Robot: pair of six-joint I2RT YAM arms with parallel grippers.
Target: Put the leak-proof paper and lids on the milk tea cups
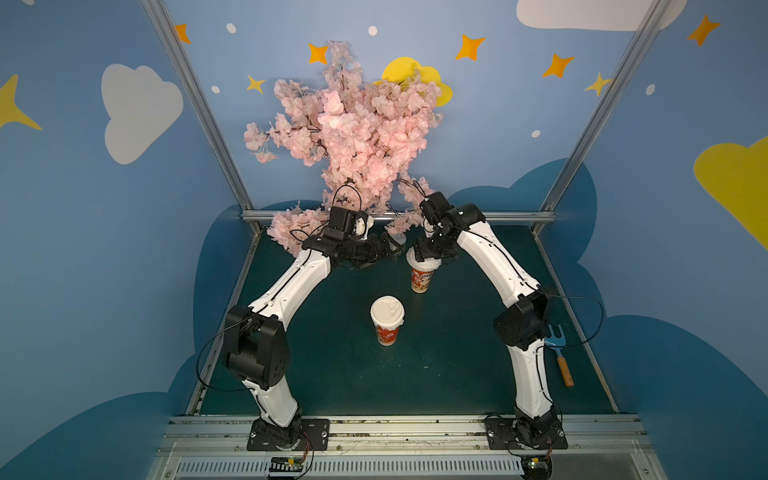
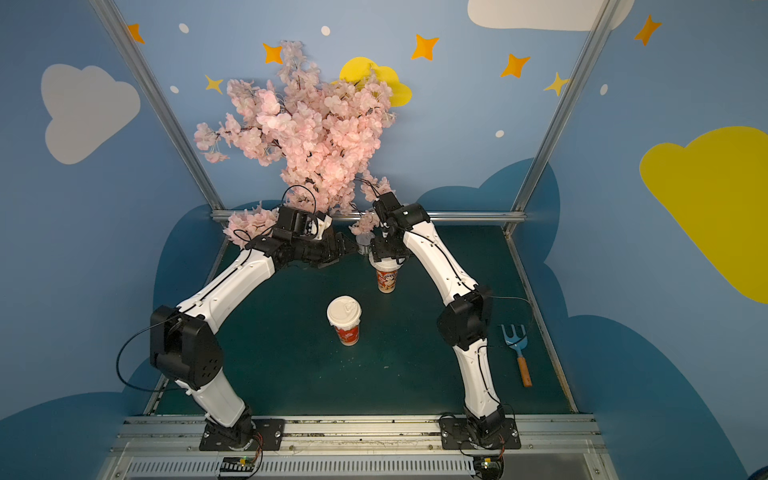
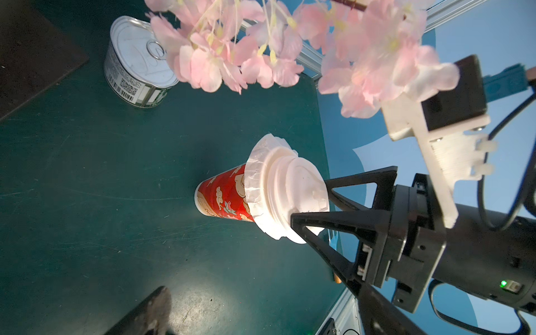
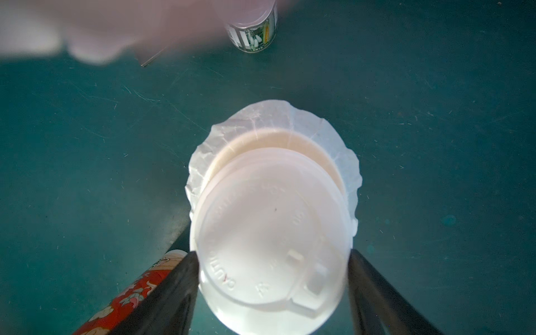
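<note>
A red patterned milk tea cup (image 3: 226, 195) stands at the back of the table. White leak proof paper (image 4: 270, 116) with a crinkled edge shows around its top, under a white lid (image 4: 273, 234). My right gripper is at that lid, a finger on either side, its fingers open about the lid's width. A second cup (image 1: 387, 334), nearer the front, wears a white lid (image 1: 389, 309) with a little white sticking out at its edge. To the left of the back cup, my left gripper (image 1: 395, 245) stands open with nothing between its fingers.
Pink blossoms (image 1: 352, 136) hang over the back and partly block the wrist views. A tin can (image 3: 142, 61) and a dark brown board (image 3: 33, 55) are near the back. A blue fork (image 1: 556, 337) lies at the right edge. The front of the table is clear.
</note>
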